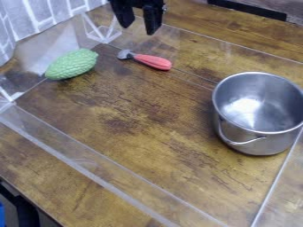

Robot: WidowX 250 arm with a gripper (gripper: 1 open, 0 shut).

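Note:
The black gripper [137, 19] is at the top centre, partly cut off by the frame's edge, above and behind a pink-handled utensil [153, 62] with a metal head. Its two dark fingers point down with a gap between them, and nothing shows held. A green bumpy oblong object [71, 65] lies to the left of the utensil. A steel pot [257, 110] with a wire handle stands at the right.
The wooden surface [130, 124] is clear in the middle and lower part. Clear plastic strips or walls [95, 167] run around it. A white patterned cloth or panel is at the upper left.

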